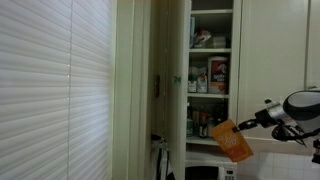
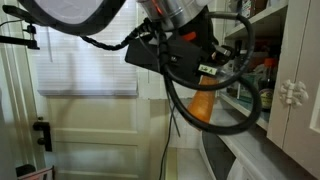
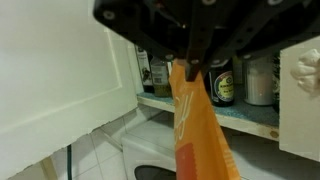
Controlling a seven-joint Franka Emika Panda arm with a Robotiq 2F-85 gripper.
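Note:
An orange packet (image 1: 232, 141) hangs tilted from my gripper (image 1: 237, 127), which is shut on its thin upper edge. In the wrist view the packet (image 3: 200, 135) stretches downward from the fingertips, with pale writing on its face. Exterior view 2 shows only part of the orange packet (image 2: 202, 104) behind a dark cable loop. The cabinet stands open; its lowest shelf (image 3: 250, 117) with bottles and jars lies just beyond the packet in the wrist view. The packet is held in front of the cabinet, apart from the shelf as far as I can tell.
An open cabinet door (image 1: 180, 85) stands left of the shelves, and a closed door (image 1: 270, 60) is on the right. Below the cabinet sits a white microwave (image 1: 210, 170). A dark bottle (image 3: 222, 84) and a jar (image 3: 259, 82) crowd the shelf front.

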